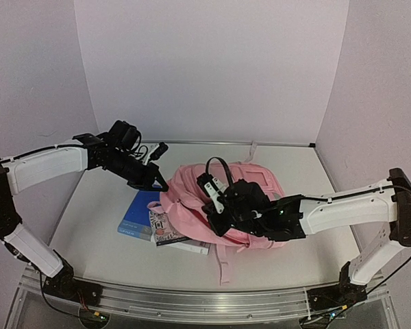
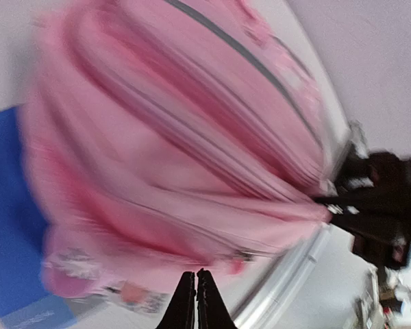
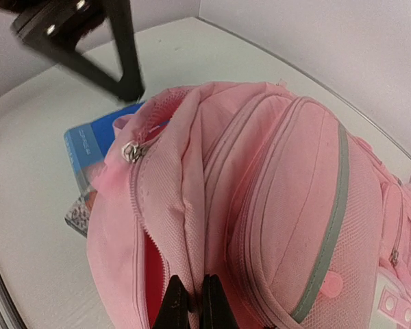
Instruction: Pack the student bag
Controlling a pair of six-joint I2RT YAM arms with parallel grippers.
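Note:
A pink backpack [image 1: 192, 212] lies on the table, its open mouth toward the left. My right gripper is shut on a fold of the pink cloth beside the zipper, holding the flap up. Over the left side of the bag hangs my left gripper, its fingers together and nothing showing between them. A blue book [image 1: 133, 218] and a pale patterned book [image 1: 163, 232] lie flat at the bag's left, partly under its edge. What the bag holds inside is hidden.
A white book edge [image 1: 192, 245] sticks out beneath the bag's front. One strap [image 1: 223, 264] trails toward the front rail [image 1: 192, 295]. Bare table [image 1: 89, 212] shows at the left and behind the bag.

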